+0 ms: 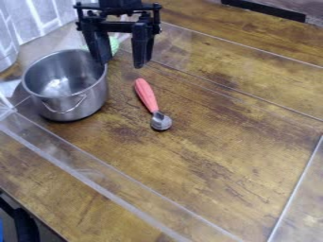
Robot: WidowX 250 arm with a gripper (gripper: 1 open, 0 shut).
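Observation:
A black gripper [121,52] hangs at the top left with its two fingers spread wide and nothing visible between them. Below it on the left sits a steel pot [66,93] with a wire handle. Right of the pot lies a utensil with a pink handle [145,94] and a round metal head [161,121], below and right of the gripper. A pale green object behind the gripper is partly hidden.
The wooden table [228,161] is clear across the right and front. Crumpled translucent material lies at the back left. A dark edge runs along the top right, and a black and blue object is at the bottom left corner.

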